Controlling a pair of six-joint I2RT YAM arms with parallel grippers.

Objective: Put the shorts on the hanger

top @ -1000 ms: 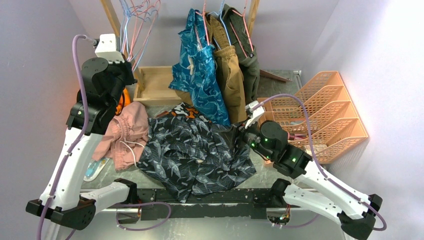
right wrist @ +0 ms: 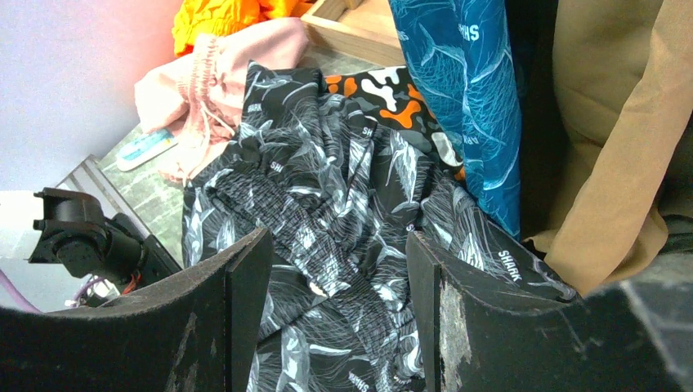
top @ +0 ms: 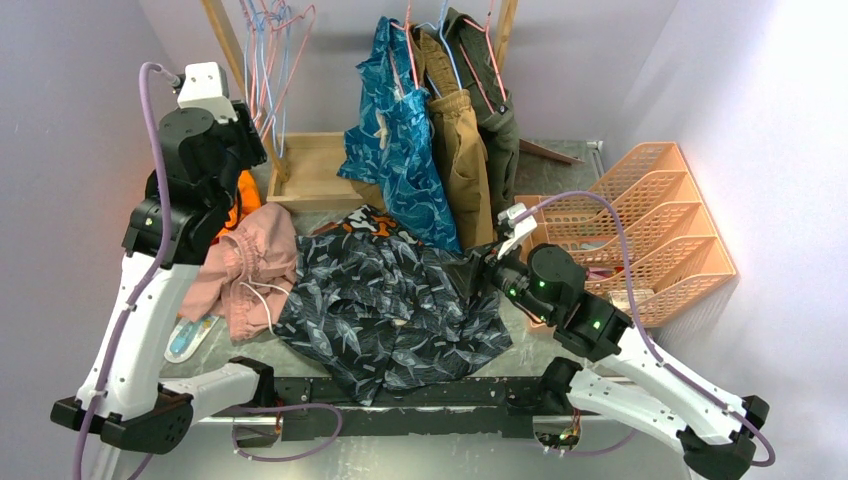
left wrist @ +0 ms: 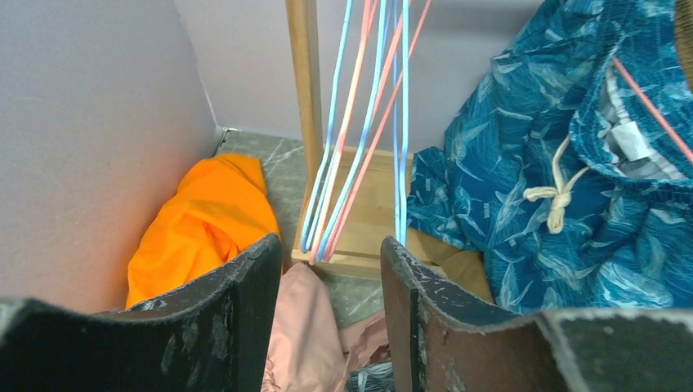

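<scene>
Black patterned shorts (top: pixel 395 300) lie spread out on the grey surface. Above their right side hovers my right gripper, its fingers apart and the cloth visible beyond the gap. A bunch of empty pink and blue hangers (left wrist: pixel 359 139) hangs at the upper left. My left gripper is open close to the hangers; in the left wrist view their lower ends show in line with the gap between its fingertips. Whether any hanger touches the fingers I cannot tell.
Blue shorts (top: pixel 415 150), brown trousers (top: pixel 462 160) and a dark green garment (top: pixel 497 140) hang behind the black shorts. Pink shorts (top: pixel 245 265) lie to the left, by an orange cloth (left wrist: pixel 204 216). An orange divided rack (top: pixel 640 165) stands at right.
My left gripper has shifted slightly, ending a little left and higher on the near side of the hangers, which have swayed. My right arm has moved slightly rightward. The shorts lie unchanged.
</scene>
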